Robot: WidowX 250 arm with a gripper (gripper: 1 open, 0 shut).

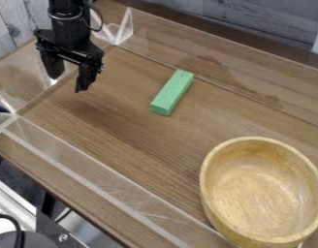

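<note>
My black gripper (66, 65) is at the upper left, over the wooden surface near its left side, with its two fingers apart and open. A green block (173, 93) lies right of centre, well away from the gripper. A large tan bowl (260, 155) sits at the lower right.
The wooden surface (136, 155) is clear through the middle and lower left. A pale, clear edge runs along the left, with dark cables at the bottom left corner.
</note>
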